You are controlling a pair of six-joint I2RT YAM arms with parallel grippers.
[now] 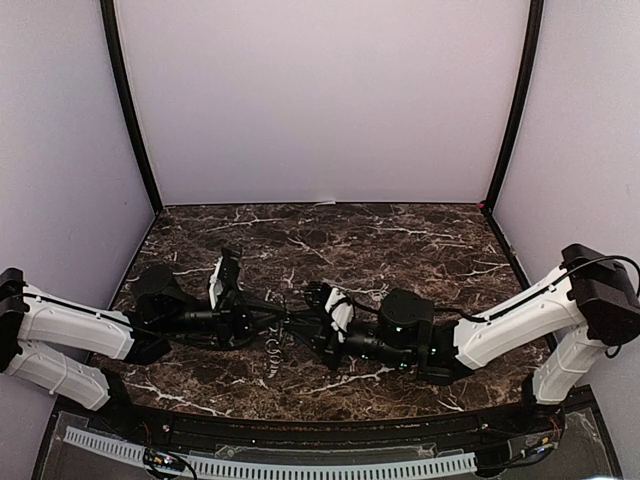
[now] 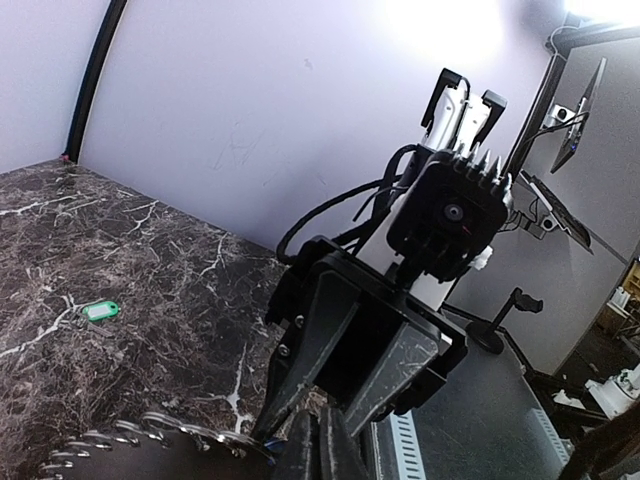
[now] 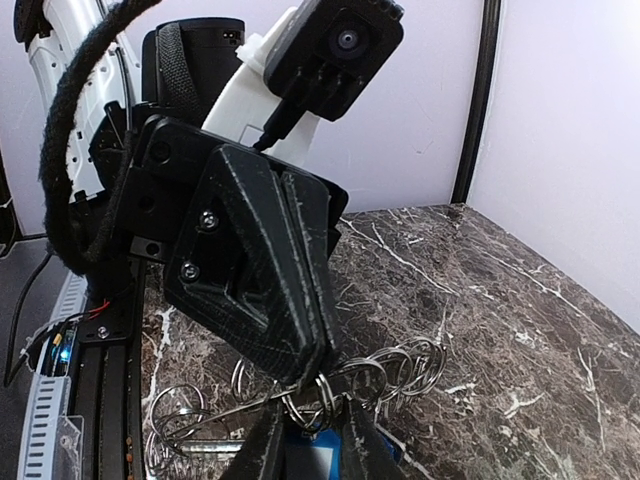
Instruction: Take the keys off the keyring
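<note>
My left gripper is shut on a wire ring (image 3: 318,405) of the keyring in the right wrist view. Several linked metal rings trail off beside it; the same row of rings (image 2: 165,430) crosses the bottom of the left wrist view. Just below the held ring, a blue tag (image 3: 325,452) shows by the fingers of my right gripper. Those fingers look apart, but their tips are partly hidden. In the top view both grippers meet above the table, with the rings (image 1: 273,352) hanging down. No key shows clearly.
A green tag (image 2: 100,311) lies on the dark marble table (image 2: 130,250), apart from both grippers. The table's far half is clear. A slotted white strip (image 1: 270,468) runs along the front edge.
</note>
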